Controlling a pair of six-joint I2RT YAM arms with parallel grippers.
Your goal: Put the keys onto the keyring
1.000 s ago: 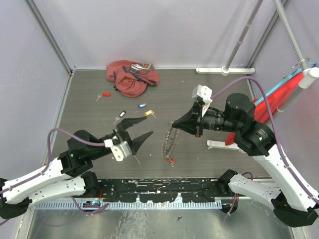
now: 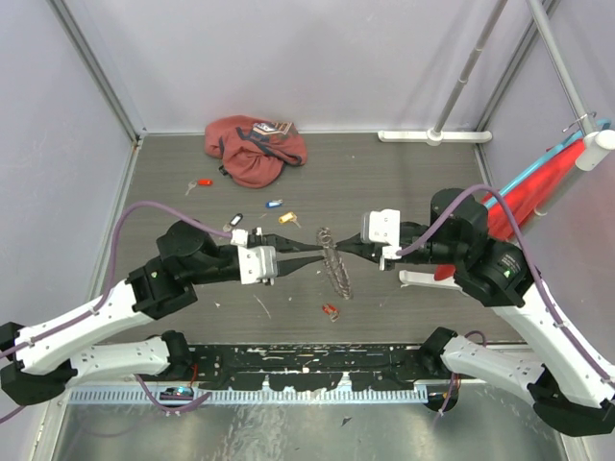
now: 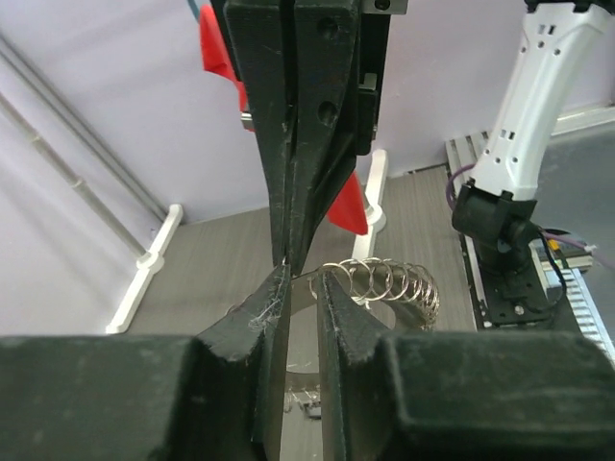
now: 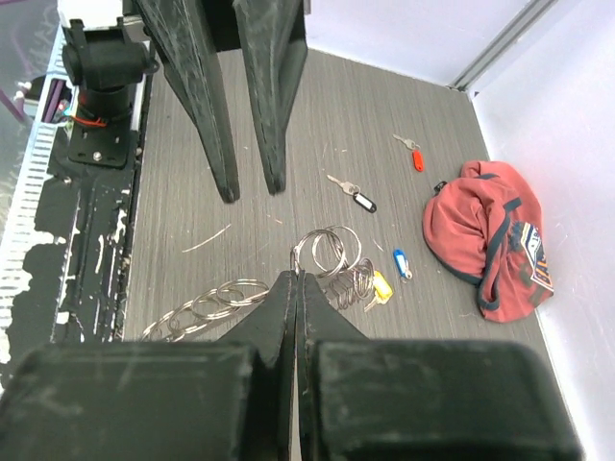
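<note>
The keyring is a coiled metal spiral (image 2: pixel 336 272) hanging over the middle of the table. My right gripper (image 2: pixel 338 246) is shut on a thin part of it; in the right wrist view the coil (image 4: pixel 237 291) spreads to both sides of the fingertips. My left gripper (image 2: pixel 323 252) faces the right one from close by, partly open. A narrow gap parts its fingers in the left wrist view, with the coil (image 3: pixel 384 277) just past their tips. Keys with yellow (image 2: pixel 287 218), blue (image 2: pixel 274 203), black (image 2: pixel 235 220) and red (image 2: pixel 205 181) tags lie on the table.
Another red-tagged item (image 2: pixel 331 312) lies near the front. A red bag (image 2: pixel 252 165) sits at the back wall. White pipes (image 2: pixel 434 137) and a red cloth (image 2: pixel 524 197) stand on the right. The table is bare at the left front.
My left gripper has moved right, up to the right gripper, and its fingers have closed part way. The right gripper has shifted slightly left, and the hanging coil has swung.
</note>
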